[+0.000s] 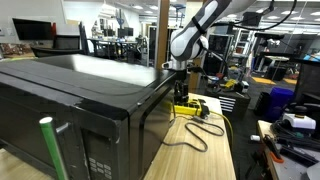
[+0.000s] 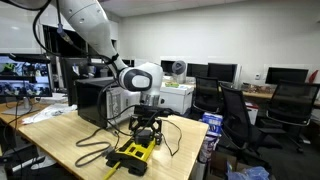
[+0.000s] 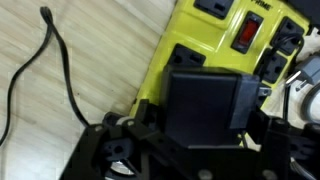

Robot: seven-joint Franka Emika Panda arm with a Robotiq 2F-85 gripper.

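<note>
A yellow power strip (image 3: 242, 38) with black sockets and a red switch (image 3: 246, 32) lies on the wooden table. In the wrist view, a black block (image 3: 195, 108), perhaps a plug or adapter, sits over the strip between the fingers of my gripper. Whether both fingers press on it cannot be told, and its underside is hidden. From the second exterior view, my gripper (image 2: 147, 130) points down low over the yellow strip (image 2: 132, 157). The first exterior view shows the strip (image 1: 187, 108) beyond the corner of a black box.
The large black box (image 1: 137, 130) stands close beside the work area. Black cables (image 2: 93, 151) loop over the table left of the strip. Bare table (image 1: 185, 160) shows in front. Office chairs (image 2: 238, 118) stand beyond the table.
</note>
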